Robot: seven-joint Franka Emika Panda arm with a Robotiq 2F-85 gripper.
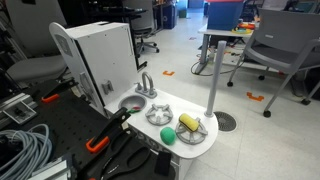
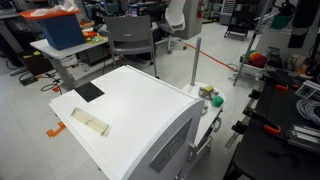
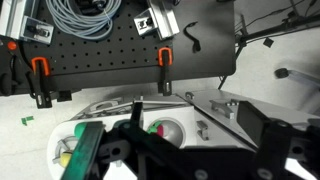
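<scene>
My gripper is open at the bottom of the wrist view, its dark fingers (image 3: 265, 142) spread wide over the toy kitchen's white counter (image 1: 195, 143). Nothing shows between them. A round metal sink (image 1: 132, 102) with a small faucet (image 1: 147, 84) is set in the counter; small red and green items (image 3: 155, 127) show inside it. Farther along are two burners, a yellow object (image 1: 188, 122) resting on one. A green ball-like object (image 1: 167, 134) lies near the counter's edge. The white cabinet (image 1: 105, 50) stands beside the sink.
A grey post (image 1: 217, 75) rises from the counter. The black table (image 3: 130, 60) carries a coiled cable (image 3: 82, 18) and orange clamps (image 3: 165, 70). Chairs (image 1: 283, 45) and a side table with a blue bin (image 1: 225, 14) stand behind. Open floor lies to the counter's right.
</scene>
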